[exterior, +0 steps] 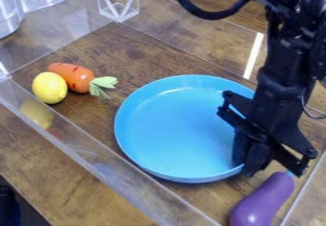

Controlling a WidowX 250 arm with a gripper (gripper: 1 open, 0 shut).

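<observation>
My black gripper (254,158) hangs low at the right rim of a round blue plate (173,125), just above and behind a purple eggplant (261,199) that lies outside the plate at the lower right. The fingertips are dark and partly hidden, so their opening is unclear. A yellow lemon (49,87) and an orange carrot (76,76) with a green top lie left of the plate.
Clear plastic walls border the wooden surface, with one running diagonally along the lower left and a small clear bracket at the top. Bare wood lies above the plate.
</observation>
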